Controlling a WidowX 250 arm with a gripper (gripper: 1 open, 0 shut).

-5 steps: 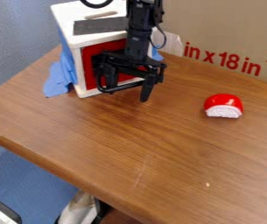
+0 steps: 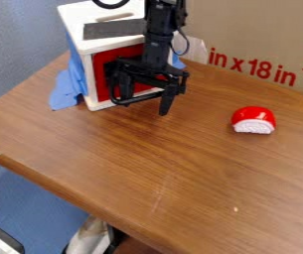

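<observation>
My black gripper hangs low over the wooden table, in front of a white box with a red front and a grey strip across its upper part. The gripper's dark body hides much of the red front, and whether its fingers are open or shut is unclear. A blue cloth lies against the box's left side, with more blue showing at its right. A red object with a white front sits on the table to the right.
A cardboard panel stands along the back. The middle and front of the table are clear. Beyond the table's left edge is a blue-grey surface, with a few objects at the bottom left.
</observation>
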